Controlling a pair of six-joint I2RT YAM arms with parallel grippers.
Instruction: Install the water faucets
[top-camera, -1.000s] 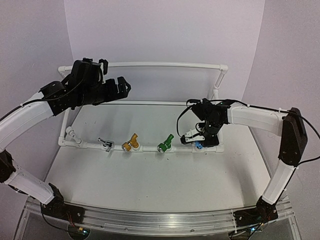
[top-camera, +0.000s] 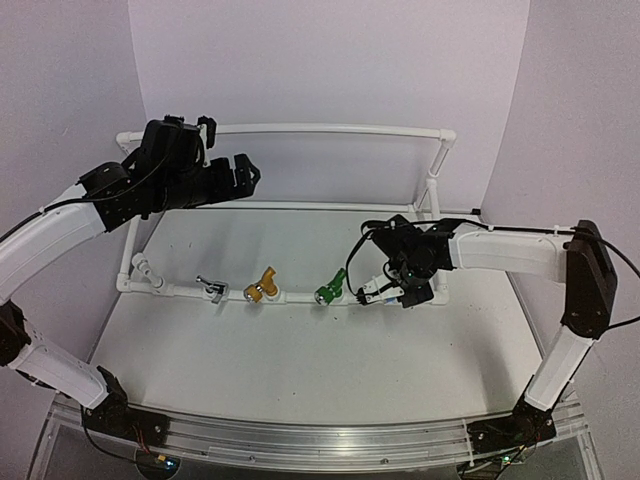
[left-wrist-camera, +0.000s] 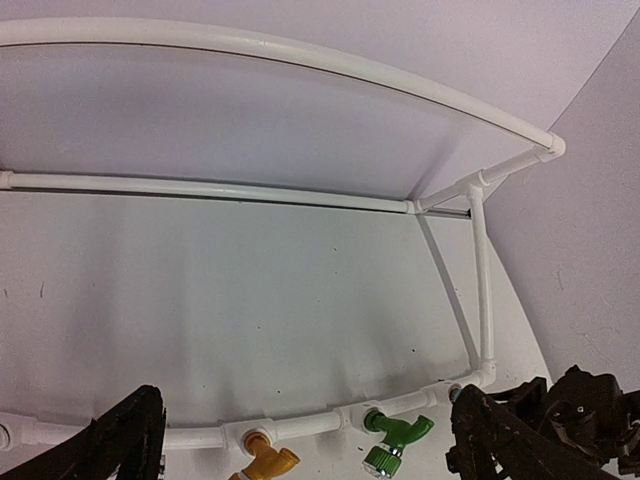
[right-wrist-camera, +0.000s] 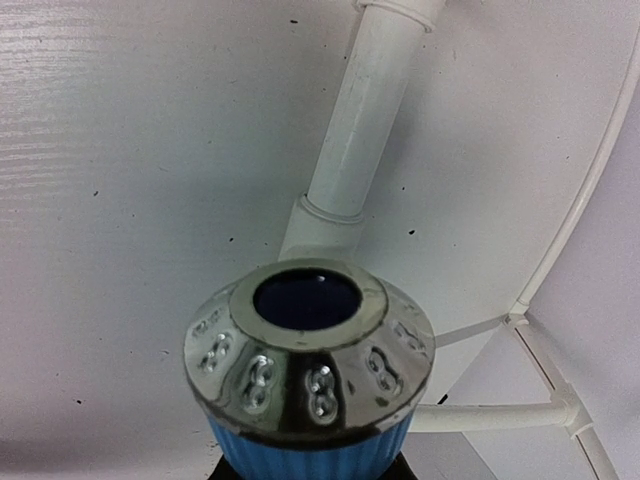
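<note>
My right gripper (top-camera: 385, 291) is at the right end of the front white pipe, shut on the blue faucet (right-wrist-camera: 308, 452). In the right wrist view, the faucet's silver collar and dark round opening face the camera, and dark fingers (right-wrist-camera: 399, 468) show at both sides of its blue part. Its far end and joint are hidden. The green faucet (top-camera: 331, 287), orange faucet (top-camera: 262, 285) and silver faucet (top-camera: 213, 289) sit along the front pipe. High at the left, my left gripper (top-camera: 247, 175) is open and empty, its fingers (left-wrist-camera: 128, 440) wide apart.
The white pipe frame (top-camera: 300, 129) rises behind the faucets, with an upright elbow (top-camera: 146, 270) at its front left corner. The white board (top-camera: 270, 365) in front is clear. Walls stand on both sides and at the back.
My right gripper has shifted a little down and to the left at the front pipe, and less of the blue shows from above. The left arm and the other faucets are unchanged.
</note>
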